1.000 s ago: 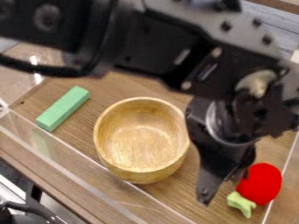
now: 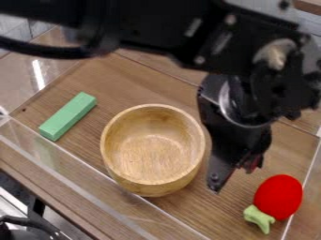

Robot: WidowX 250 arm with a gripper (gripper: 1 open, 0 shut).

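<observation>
The black gripper point(image 2: 223, 167) hangs over the wooden tray between a wooden bowl point(image 2: 152, 150) and a red object with a light green end point(image 2: 279, 197), its lower part just right of the bowl's rim. It is shut, and nothing shows between its fingers, though its tips are partly hidden by its own body. The bowl looks empty. The red object lies at the lower right, apart from the gripper.
A green block point(image 2: 68, 116) lies at the left of the tray point(image 2: 113, 80), near its edge. Bare wood shows above the bowl and below the gripper. The arm covers much of the top.
The gripper has moved back, up in the view, away from the lower part of the tray. The bowl, red object and green block have not visibly moved.
</observation>
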